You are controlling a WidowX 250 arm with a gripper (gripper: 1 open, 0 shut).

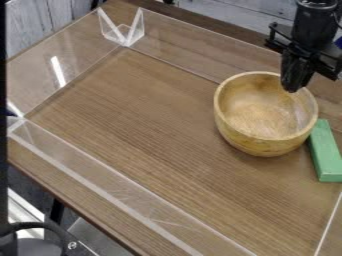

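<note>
A tan round bowl (261, 118) sits on the wooden table (120, 130) right of the middle. Above its back right edge hangs my black gripper (291, 76), pointing down, shut, with nothing visible between its fingers. A green block (325, 150) lies along the bowl's right side.
A clear plastic holder (122, 28) stands at the back left. Clear strips edge the table's left and back. Dark hardware (34, 240) is at the bottom left corner. The middle and front of the table are free.
</note>
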